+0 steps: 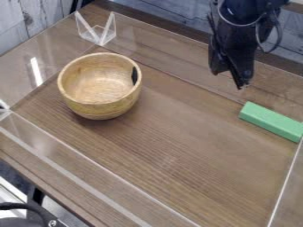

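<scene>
My dark gripper (229, 72) hangs from the top right over the back of the wooden table, shut, with nothing visible between its fingers. To its lower right a green block (270, 121) lies on the table. A round wooden bowl (99, 105) stands at the left, empty as far as its inside shows.
A small clear plastic piece (97, 28) sits at the back left. The middle and front of the table (178, 168) are bare. A wall runs along the back, and dark cabling shows at the bottom left corner.
</scene>
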